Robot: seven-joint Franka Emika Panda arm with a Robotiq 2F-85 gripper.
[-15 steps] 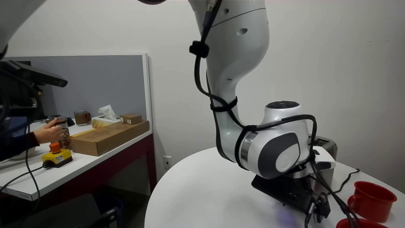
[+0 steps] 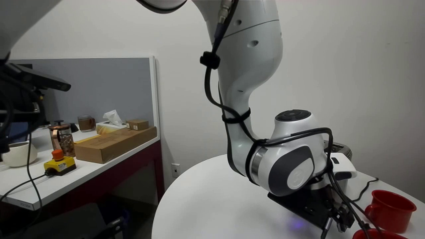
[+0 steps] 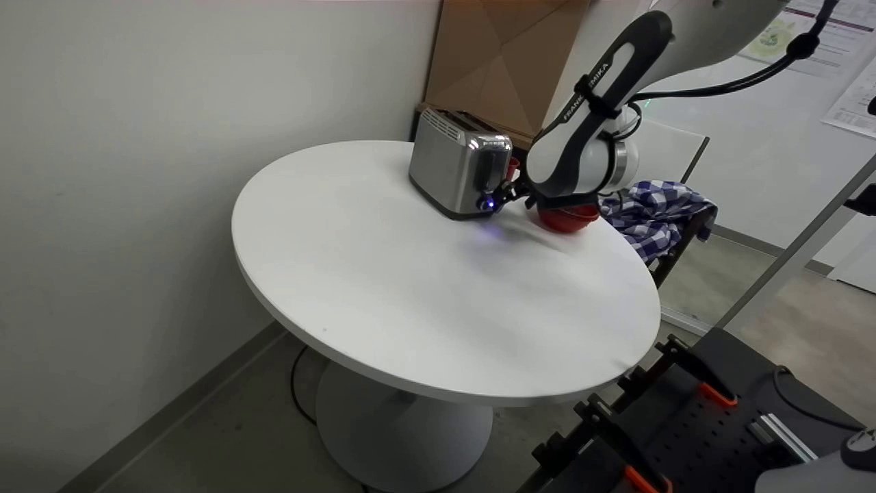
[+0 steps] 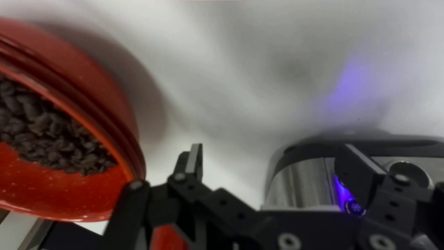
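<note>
My gripper is open, its two black fingers spread wide in the wrist view. The silver toaster lies under the right finger, which overlaps its end panel beside a blue-lit button. A round dark knob shows just right of that finger; contact cannot be told. Beside the left finger is the red bowl, partly filled with dark beans. In exterior view 2 the gripper is low at the near end of the toaster, with the red bowl behind it.
A red mug stands near the toaster, with a black cord on the table. Most of the round white table is bare. A separate desk holds a cardboard box and a yellow emergency-stop button.
The hand and wrist of my arm have shifted slightly right and lower in exterior view 1. A person's hand at the desk's glass press has gone from view.
</note>
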